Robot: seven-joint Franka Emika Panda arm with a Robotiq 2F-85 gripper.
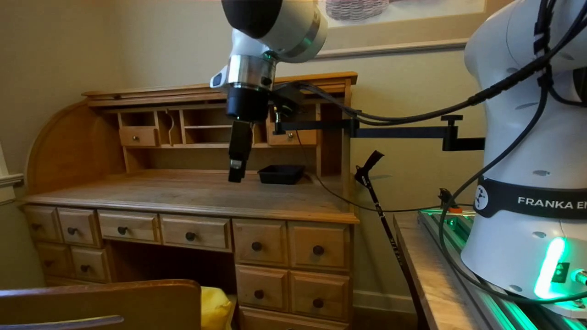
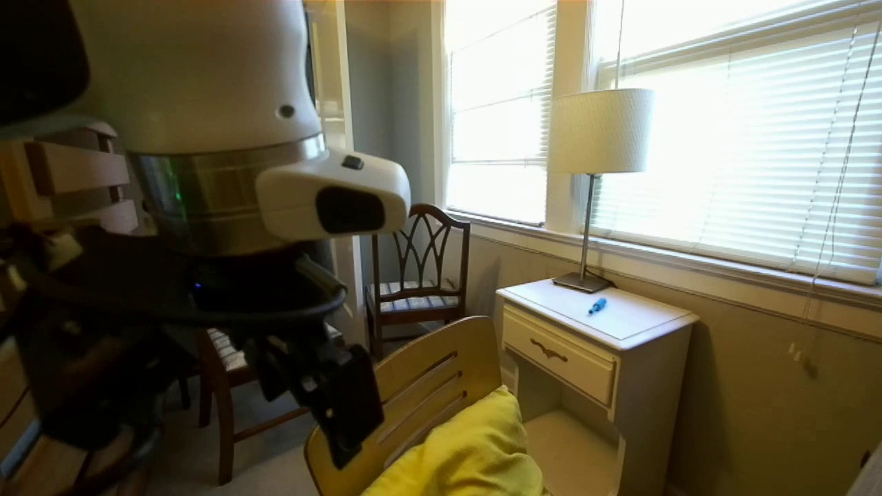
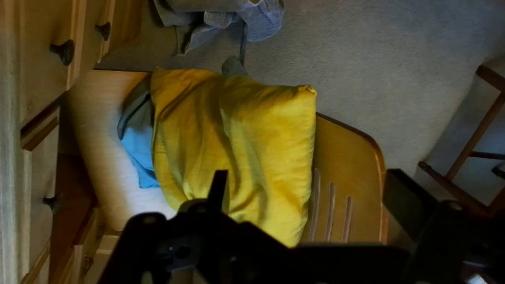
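Note:
My gripper is open, its two dark fingers wide apart with nothing between them. Beneath it in the wrist view, a yellow pillow (image 3: pixel 265 142) rests on a wooden chair (image 3: pixel 352 165), some way below the fingertips. A blue-grey cloth (image 3: pixel 139 151) pokes out from the pillow's left side on the seat. In the first exterior view the gripper (image 1: pixel 237 170) points down in front of the roll-top desk (image 1: pixel 165 189). A black tray (image 1: pixel 281 175) stands on that desk, right of the gripper in the picture.
A white nightstand (image 2: pixel 579 380) carries a lamp (image 2: pixel 599 132) and a small blue object (image 2: pixel 597 306). Dark wooden chairs (image 2: pixel 422 289) stand behind. A black camera arm (image 1: pixel 401 132) juts out beside the desk. Grey carpet (image 3: pixel 378 61) lies open beyond the pillow.

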